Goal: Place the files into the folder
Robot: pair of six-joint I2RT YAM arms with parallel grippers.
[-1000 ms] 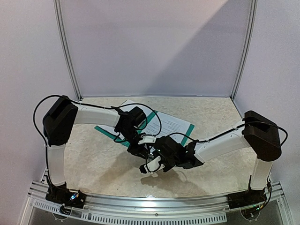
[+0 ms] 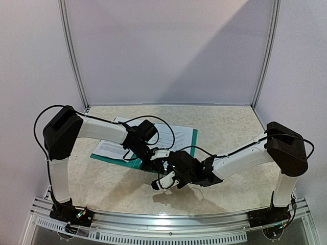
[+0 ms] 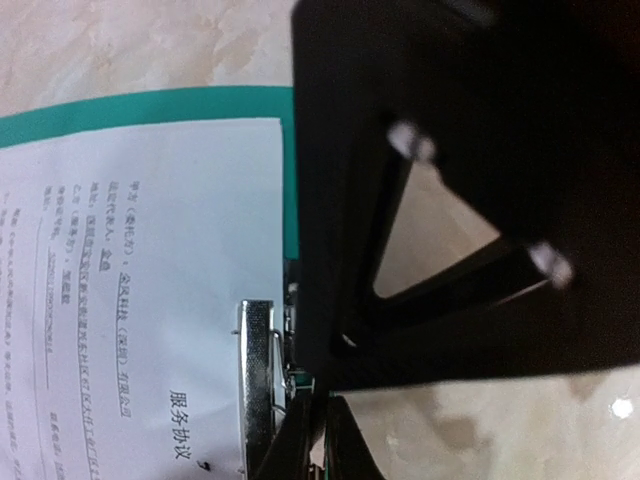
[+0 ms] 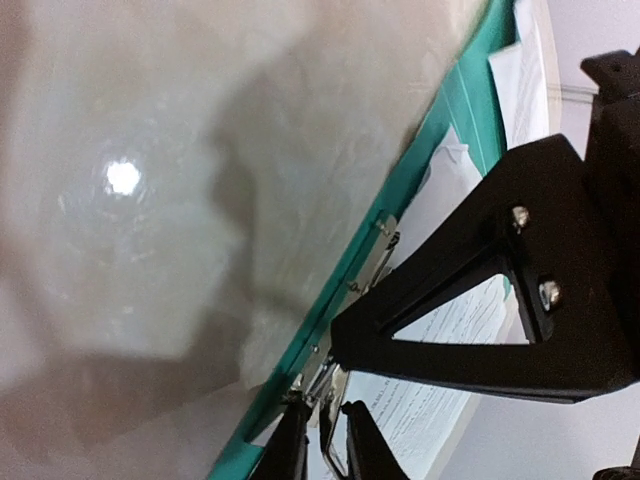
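The teal folder (image 2: 193, 138) lies open on the table, white printed files (image 2: 181, 133) spread on it, partly hidden under the arms. In the left wrist view a metal clip (image 3: 256, 385) stands along the page edge beside the folder's teal border (image 3: 291, 190). My left gripper is shut at that border, on the metal clip's lever. My right gripper is part open at the clip, with a thin metal lever (image 4: 328, 420) between its fingers. Both grippers meet at the folder's near side.
The table (image 2: 230, 127) is bare right of the folder and along its front. Both arms cross close together over the middle, leaving little room between the grippers. White walls (image 2: 168, 51) enclose the back and sides.
The folder and its pages have turned counterclockwise and slid left: the right corner has moved back, the left corner forward. The arms have shifted only slightly.
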